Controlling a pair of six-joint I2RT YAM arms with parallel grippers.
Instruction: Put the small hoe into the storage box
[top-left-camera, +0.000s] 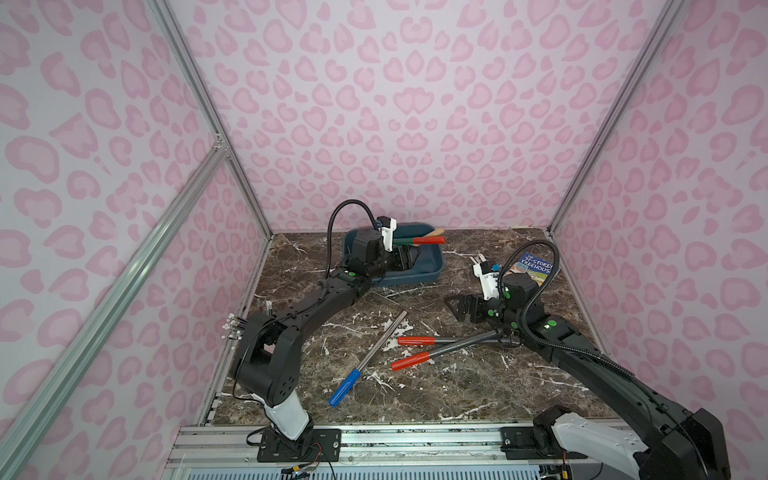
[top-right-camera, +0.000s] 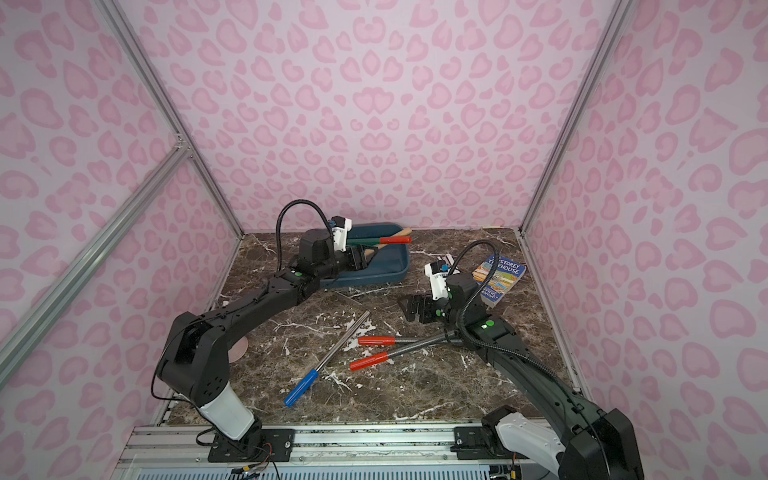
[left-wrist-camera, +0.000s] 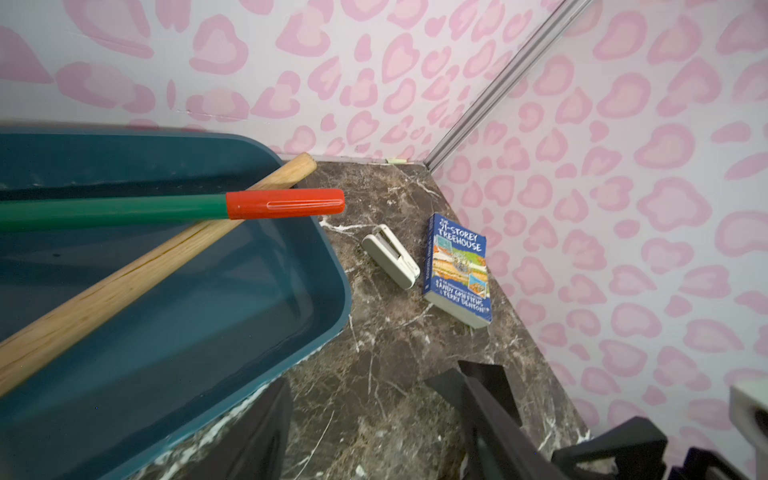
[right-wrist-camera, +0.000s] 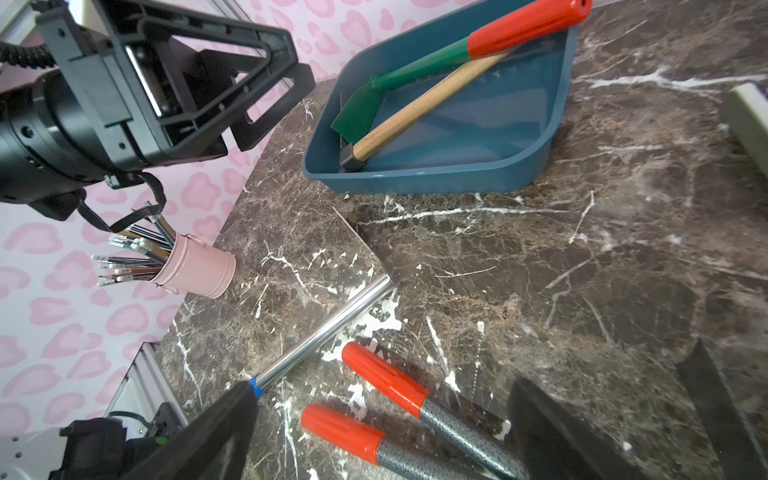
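In the blue storage box (top-left-camera: 420, 276), a tool with a flat green head and red grip (right-wrist-camera: 512, 32) lies over a wooden handle (left-wrist-camera: 120, 296); both handle ends reach past the right rim. On the table is a steel rod with a blue handle (top-left-camera: 345, 387) and a thin blade at its far end. Which tool is the small hoe I cannot tell for sure. Over the box's front part, my left gripper is open and empty. My right gripper, also open, hangs above the table right of the rod, holding nothing.
A tool with two red grips (right-wrist-camera: 384, 376) lies under my right gripper. A book (left-wrist-camera: 457, 268) and a whitish stapler-like object (left-wrist-camera: 392, 256) sit at the right. The pink pencil bucket (right-wrist-camera: 196, 265) stands at the left. Bare table separates the box from the red grips.
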